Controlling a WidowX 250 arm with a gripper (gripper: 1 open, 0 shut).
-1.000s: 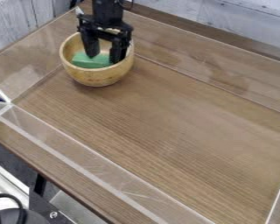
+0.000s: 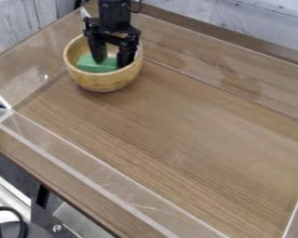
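A round tan bowl (image 2: 104, 79) sits on the wooden table near the top left. Inside it lies a green block (image 2: 92, 63). The black gripper (image 2: 113, 51) reaches down from the top into the bowl, its fingers over and around the block's upper part. Whether it holds the block is hard to tell at this size.
The wooden table (image 2: 189, 149) is clear to the right and in front of the bowl. A strip of clear tape or edging runs along the left side, with dark cables beyond it at the lower left.
The gripper has shifted slightly within the bowl over the last second. The bowl and block look nearly unchanged.
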